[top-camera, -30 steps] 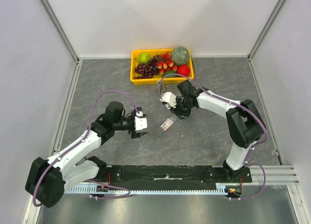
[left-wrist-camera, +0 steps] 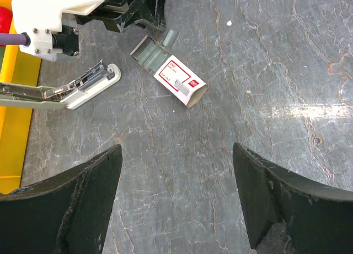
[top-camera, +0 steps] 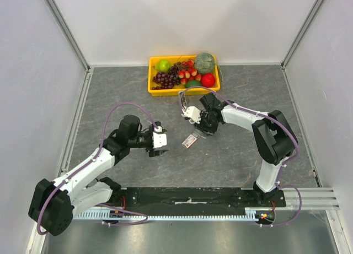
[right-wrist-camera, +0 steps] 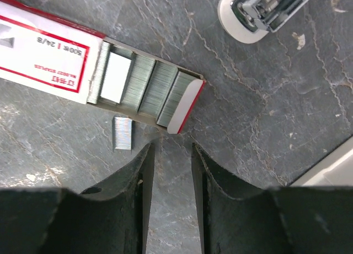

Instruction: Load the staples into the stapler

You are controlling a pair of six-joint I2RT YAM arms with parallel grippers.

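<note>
The staple box (top-camera: 189, 141) lies slid open on the table, its red-and-white sleeve (right-wrist-camera: 43, 55) beside a tray of staple strips (right-wrist-camera: 165, 100). A separate small strip (right-wrist-camera: 122, 134) lies just outside the tray. My right gripper hangs over that spot, fingers part open and empty, just beside the tray's end. The stapler (left-wrist-camera: 83, 88) lies opened up, partly cut off by the left edge of the left wrist view; its end (right-wrist-camera: 248, 17) shows at the upper right of the right wrist view. My left gripper stands open and empty, left of the box.
A yellow crate (top-camera: 157, 88) of fruit stands at the back, behind the stapler. The table left and right of the arms and in front of the box is clear.
The right arm has shifted very slightly over the box since a second ago. The left arm and the objects look unchanged.
</note>
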